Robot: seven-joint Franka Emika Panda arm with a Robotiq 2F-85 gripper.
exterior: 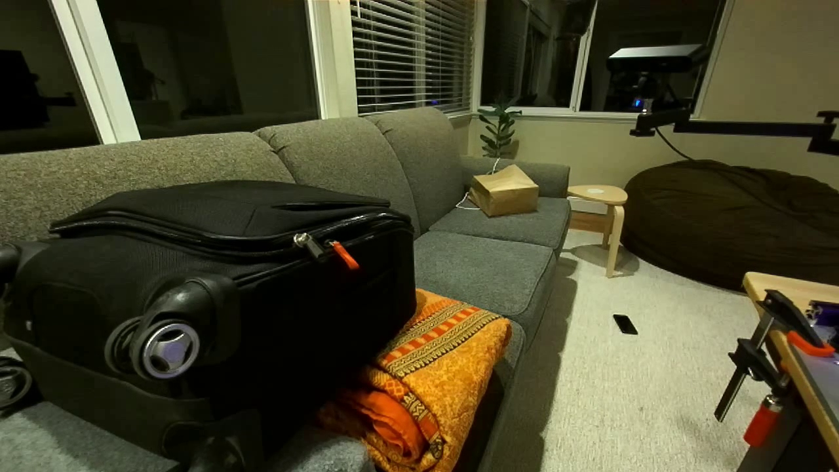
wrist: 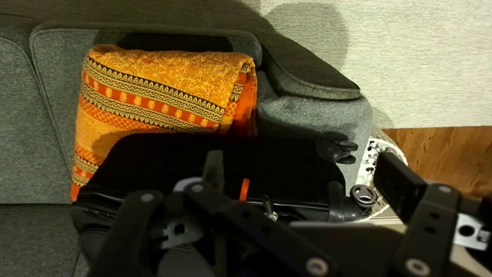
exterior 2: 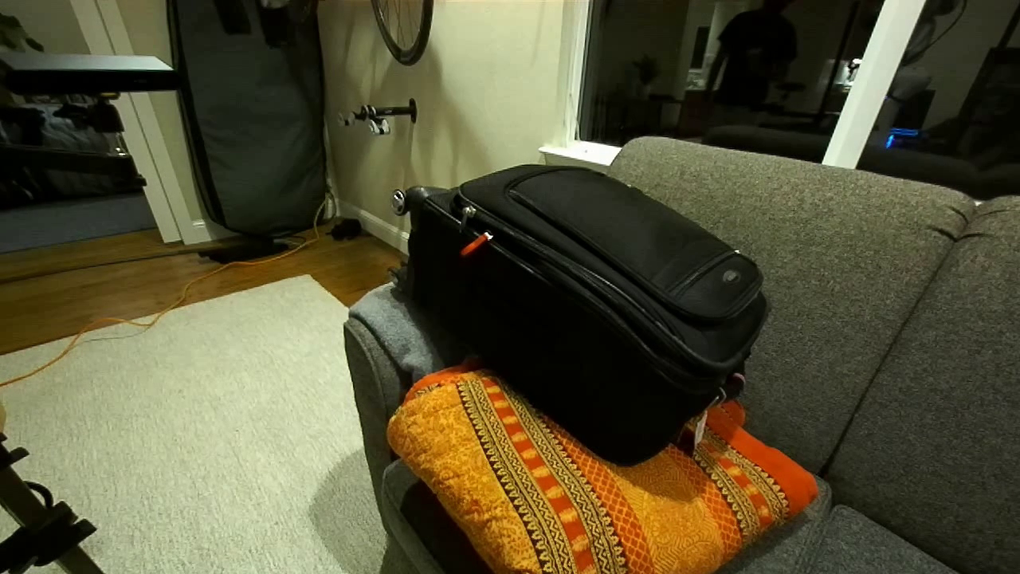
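Observation:
A black suitcase [exterior: 228, 307] lies on the grey sofa, its lid closed as far as shows. An orange zipper tag [exterior: 343, 255] hangs at its edge beside a metal zip pull [exterior: 308, 244]. Partly under the suitcase is a folded orange patterned blanket [exterior 2: 555, 478]. In the wrist view my gripper is open above the suitcase, one finger on each side of the picture. The orange tag [wrist: 244, 189] and the zip pull [wrist: 270, 210] show between the fingers, nearer the left one. Exterior view 2 shows the gripper's fingertips at its top edge.
The sofa backrest [exterior 2: 813, 229] rises behind the suitcase. Further along the seat stands a brown paper bag [exterior: 505, 193]. A phone [exterior: 625, 324] lies on the pale carpet, and a table with clamps [exterior: 763, 354] juts in at the right. The middle seat cushion is clear.

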